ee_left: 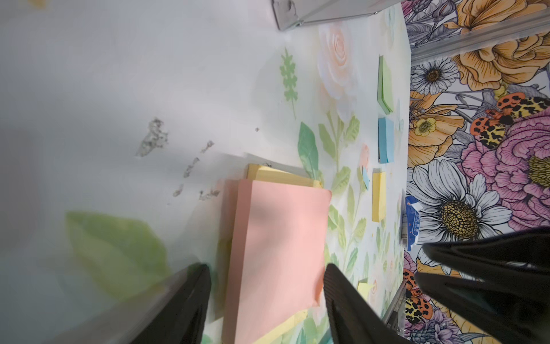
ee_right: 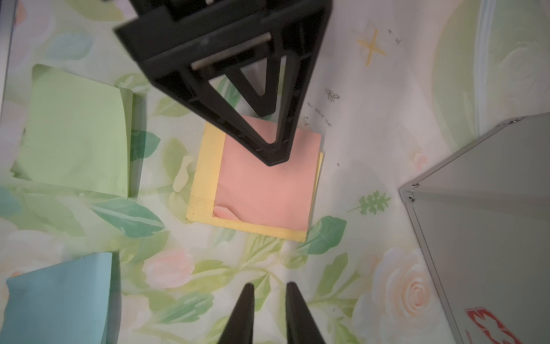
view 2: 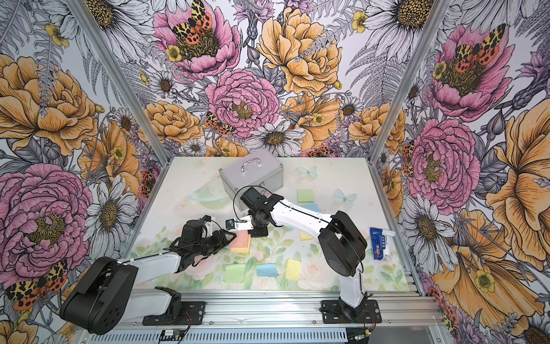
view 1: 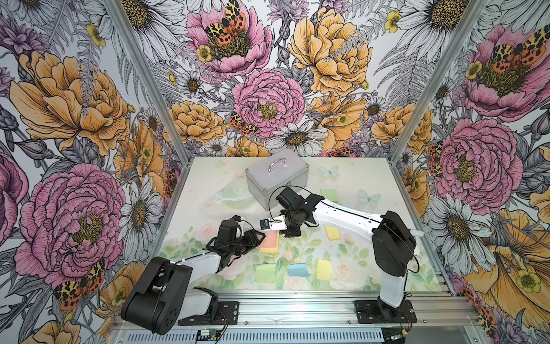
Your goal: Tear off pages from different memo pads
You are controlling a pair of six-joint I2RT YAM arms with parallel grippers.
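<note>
A pink memo pad (ee_right: 266,189) rests on a yellow pad (ee_right: 200,183) mid-table. My left gripper is low over them, part open, its dark fingertips either side of the pink pad in the left wrist view; whether they touch it is unclear. My right gripper hangs above and beside the stack, fingertips fairly close together, with nothing visible between them. In the right wrist view the left gripper's frame covers part of the pink pad. Green (ee_right: 74,129) and blue (ee_right: 60,301) pads lie nearby.
A grey metal case (view 1: 278,169) stands behind the grippers. More pads, including a yellow one (view 1: 323,269), lie along the front and right. A blue-and-white package (view 2: 379,243) lies at the far right. Both arms crowd the middle of the table.
</note>
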